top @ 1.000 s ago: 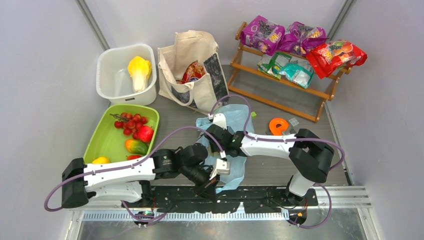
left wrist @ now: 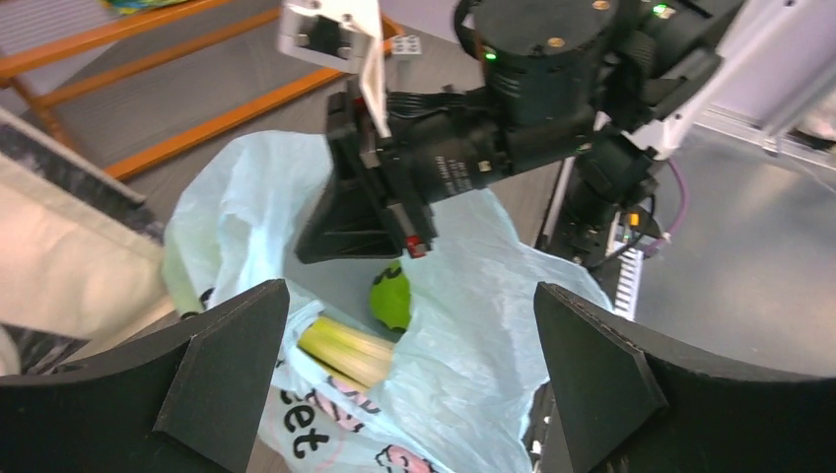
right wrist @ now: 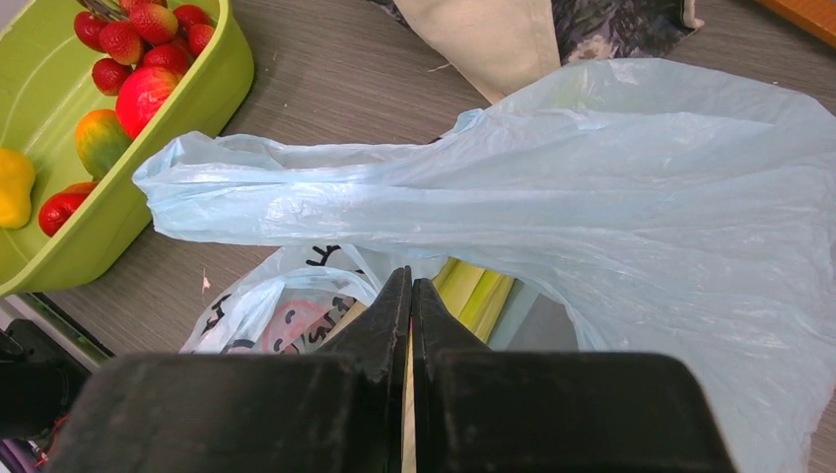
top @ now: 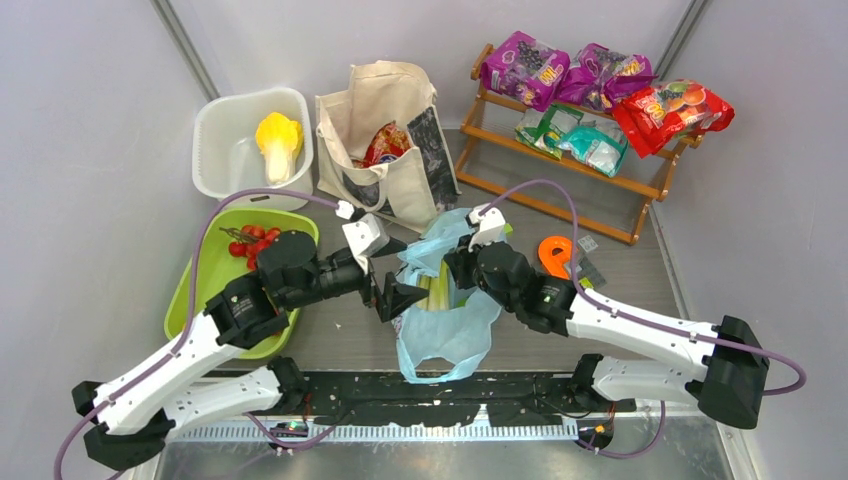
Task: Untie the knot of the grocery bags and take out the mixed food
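Observation:
A light blue plastic bag (top: 446,340) lies open at the table's front centre, with pale green-yellow stalks (left wrist: 345,350) and a green round item (left wrist: 390,296) inside. My left gripper (top: 395,295) stands open above the bag's left side, empty between its fingers in the left wrist view. My right gripper is over the bag's middle, fingertips together; whether anything is pinched between them cannot be seen clearly.
A green basin (top: 185,310) of fruit is at left, a white basin (top: 215,150) behind it. A canvas bag (top: 350,110) and wooden rack (top: 550,205) stand at the back. An orange object (top: 553,258) lies right of the bag.
My left gripper has moved up and back from the front edge and now stands open. My right arm has shifted right, and the bag's front part is more exposed.

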